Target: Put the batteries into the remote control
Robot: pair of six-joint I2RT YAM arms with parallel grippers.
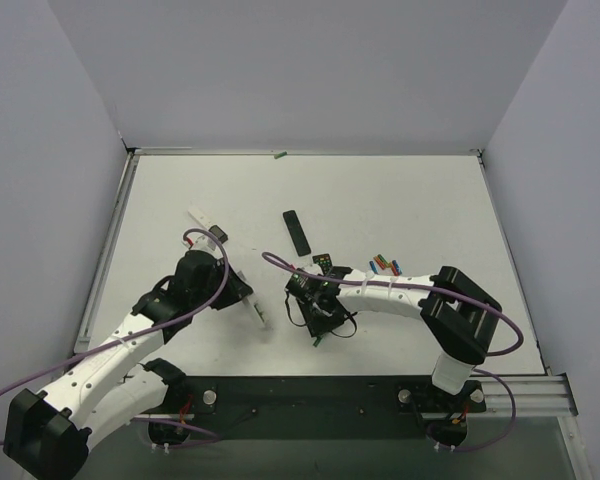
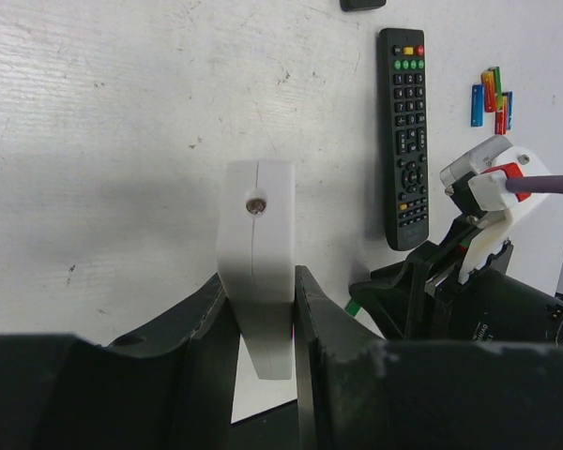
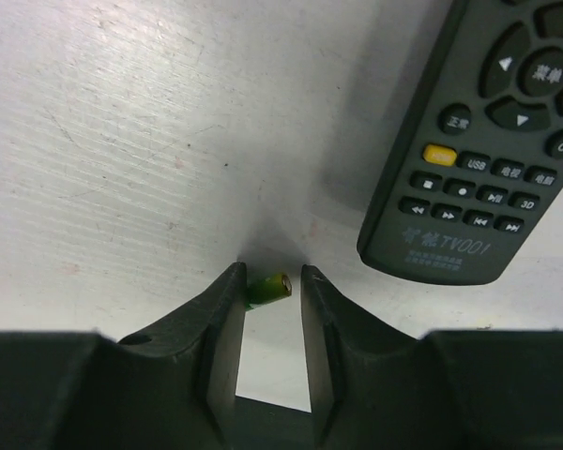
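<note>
My left gripper is shut on a white plastic piece with a screw hole, held toward the table's front left. My right gripper is low at the front middle, its fingers part open around the end of a small green battery; whether they touch it I cannot tell. Just beside it lies the black remote, buttons up. Several coloured batteries lie loose to the right.
A black remote lies at the middle back, and a white remote at the back left. The back edge of the table is clear but for a small green piece.
</note>
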